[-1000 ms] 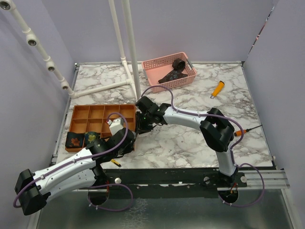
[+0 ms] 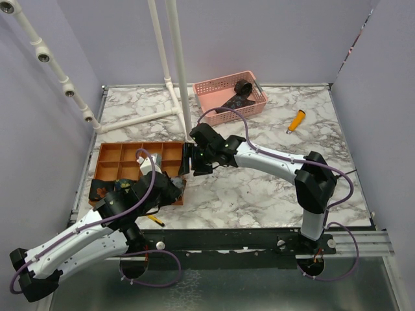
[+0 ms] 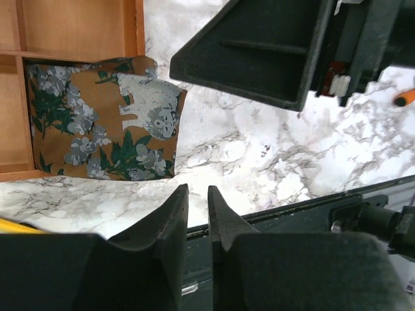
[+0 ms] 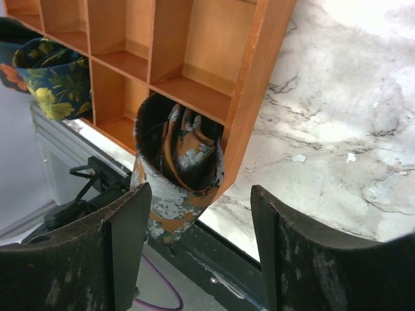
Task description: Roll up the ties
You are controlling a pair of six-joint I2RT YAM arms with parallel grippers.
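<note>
A brown tie with grey flowers and green leaves (image 3: 104,123) is rolled up in the front right corner compartment of the wooden organizer (image 4: 249,84). Its coils show in the right wrist view, with the outer layer (image 4: 172,207) bulging past the box's edge. My left gripper is slightly open beside the tie, a narrow empty gap between its fingertips. Wider apart stand the fingers of my right gripper, above the tie's corner, holding nothing. In the left wrist view a black right finger (image 3: 259,55) shows close to the tie.
Other rolled ties (image 4: 55,81) fill compartments at the organizer's left front. A pink basket (image 2: 202,97) at the back holds a dark tie (image 2: 238,100). An orange-handled tool (image 2: 296,120) lies at the right. Marble to the right of the organizer is mostly free.
The two arms have drawn apart from the tie's corner: the right gripper has shifted back and its arm rightward, while the left arm has moved a little to the left.
</note>
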